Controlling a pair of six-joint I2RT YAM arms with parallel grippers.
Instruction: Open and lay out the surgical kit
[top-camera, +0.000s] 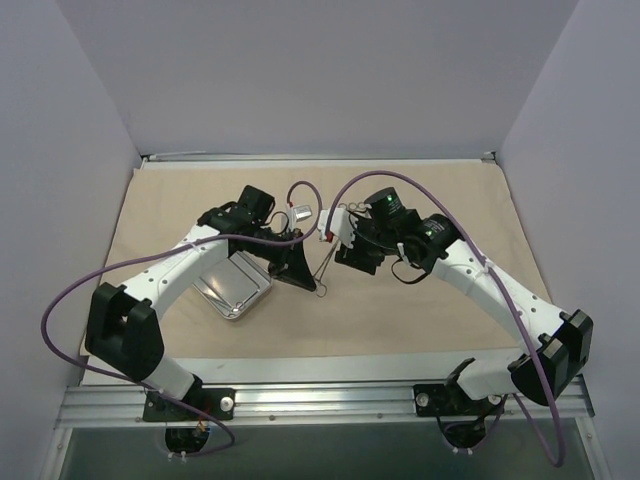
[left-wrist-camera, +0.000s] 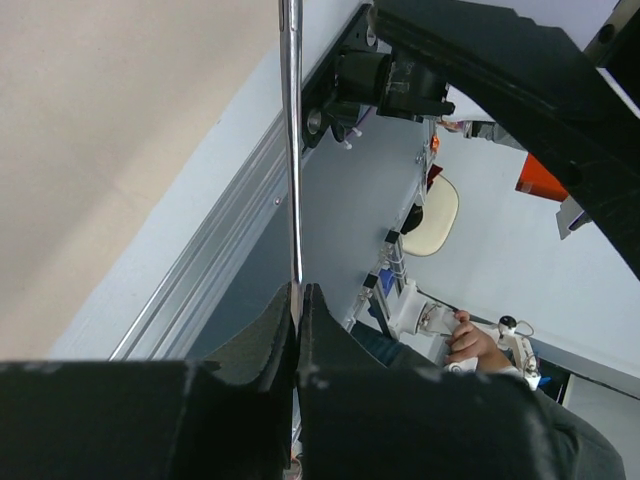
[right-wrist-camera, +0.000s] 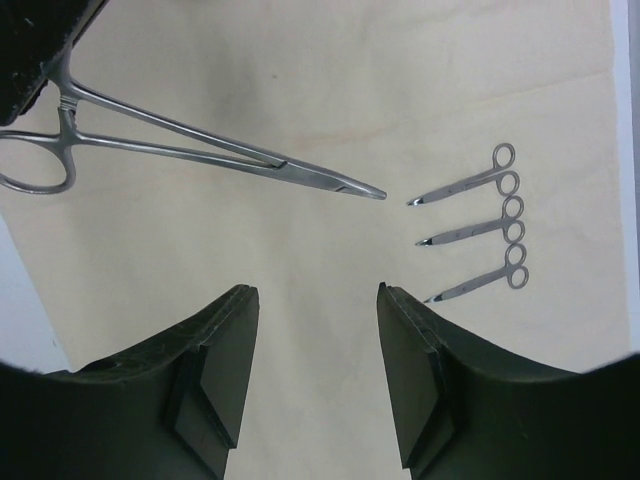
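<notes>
A long steel needle holder hangs from my left gripper, which is shut on it; in the left wrist view only its shank shows, running straight up from the fingertips. My right gripper is part open with nothing between its fingers, below the needle holder in its own view. In the top view both grippers are close together at the centre. Three smaller ring-handled instruments (right-wrist-camera: 460, 233) lie in a row on the beige cloth (right-wrist-camera: 300, 250). The steel tray (top-camera: 240, 300) sits at the cloth's left.
Grey side walls flank the cloth (top-camera: 470, 200). A metal rail (top-camera: 320, 398) runs along the front edge. The cloth's right side and front middle are clear in the top view.
</notes>
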